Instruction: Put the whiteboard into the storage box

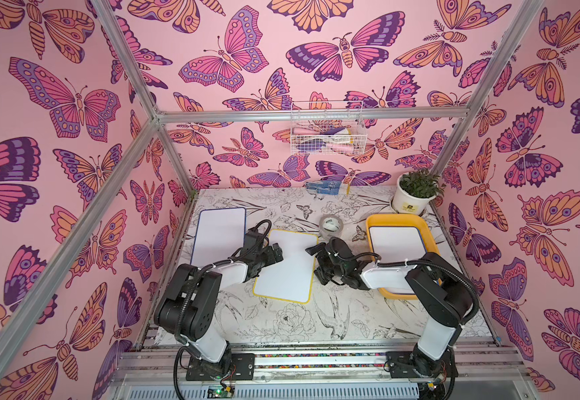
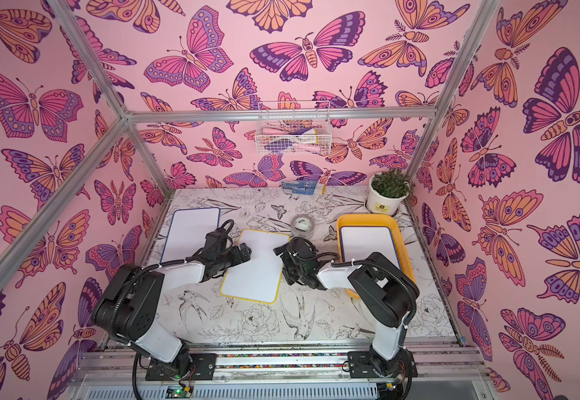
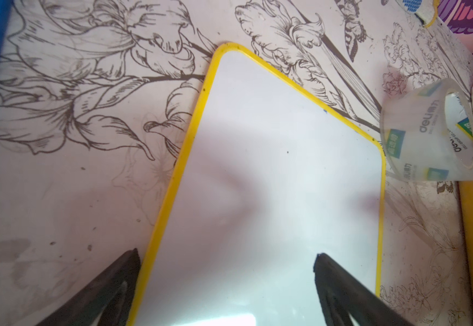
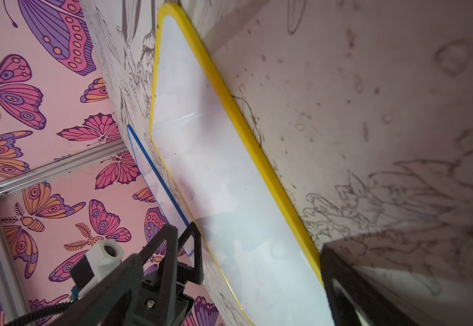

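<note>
Flat on the table lies a whiteboard with a yellow edge [image 1: 290, 270], between the two arms. A blue-edged whiteboard [image 1: 219, 233] rests to its left. Inside the yellow storage box [image 1: 431, 243] at the right is another whiteboard [image 1: 396, 242]. My left gripper is open over the yellow-edged board's left side, its fingers apart with the left one by the yellow edge. At the opposite side my right gripper stands open, one finger beside the yellow edge and the other over toward the far side. Whether any finger touches the board I cannot tell.
A roll of clear tape [image 1: 331, 225] sits just behind the board, to the right. At the back are a blue packet [image 1: 323, 187] and a potted plant [image 1: 415, 193]. The table front [image 1: 290, 323] is clear.
</note>
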